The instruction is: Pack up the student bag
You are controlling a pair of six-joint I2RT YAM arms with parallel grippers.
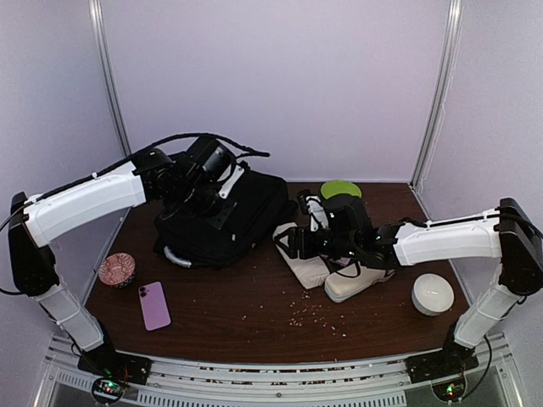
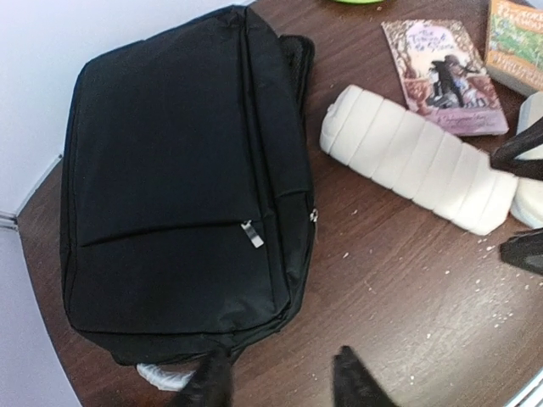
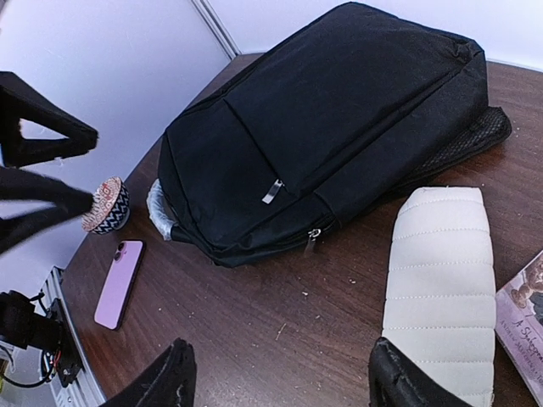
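Observation:
The black bag (image 2: 170, 170) lies flat at the back left, its zips closed as far as shows. Over it in the top view hangs my left gripper (image 1: 222, 219), its fingertips (image 2: 208, 383) apart with nothing between them. My right gripper is also open and empty, held over the middle of the table near a ribbed white case (image 2: 407, 157). A second, smooth pale case (image 1: 349, 286) lies to the right of that. Behind them rest a pink-covered book (image 2: 450, 80) and a green-and-orange book (image 2: 516, 42), both partly hidden from above.
A purple phone (image 1: 154, 306) and a patterned bowl (image 1: 117, 270) sit at the left, a white bowl (image 1: 433, 294) at the right. At the back is a green plate (image 1: 340, 190). Crumbs (image 1: 316, 315) dot the front middle of the table.

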